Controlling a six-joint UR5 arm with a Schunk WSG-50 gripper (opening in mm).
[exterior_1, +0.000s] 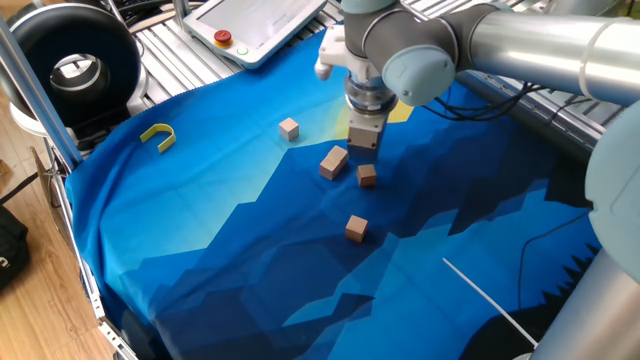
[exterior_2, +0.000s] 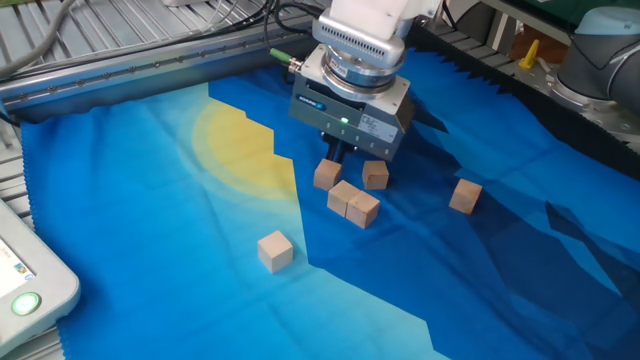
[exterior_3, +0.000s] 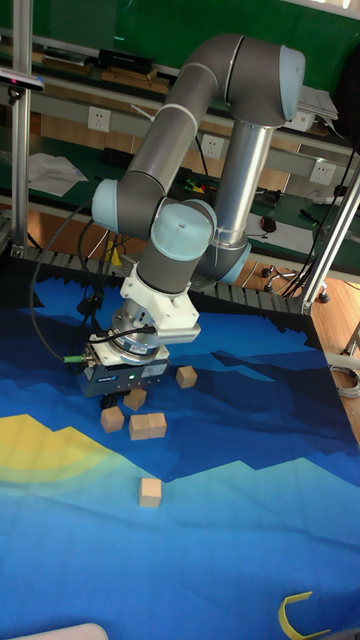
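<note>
Several plain wooden cubes lie on the blue patterned cloth. In exterior view 2, my gripper points down close to a cube, its dark fingers partly behind that cube. Whether they grip it or only stand beside it is unclear, and how far apart the fingers are is hidden. Just right of the fingers sits another cube. Two cubes rest side by side, touching, nearer the camera. One cube lies apart to the right, and a paler cube to the front left.
A yellow curved piece lies near the cloth's left edge in exterior view 1. The teach pendant stands at the back, beyond the cloth. A thin white rod lies at the right. The cloth's left and front areas are otherwise clear.
</note>
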